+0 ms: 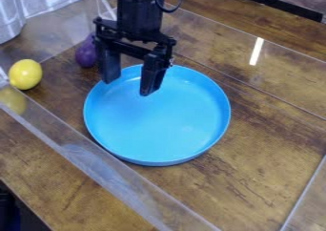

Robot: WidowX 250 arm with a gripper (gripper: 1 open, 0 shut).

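A black gripper (132,74) hangs at the top centre over the back rim of a round blue plate (156,122), its two fingers pointing down and apart, with nothing seen between them. A yellow lemon-like object (25,73) lies left of the plate, and a purple eggplant-like object (86,52) sits behind it, beside the gripper's left side.
A wooden tabletop (254,168) fills the scene, with free room to the right and front. Clear panels edge the workspace at the left, and a pale bunched material (26,6) is at the back left corner.
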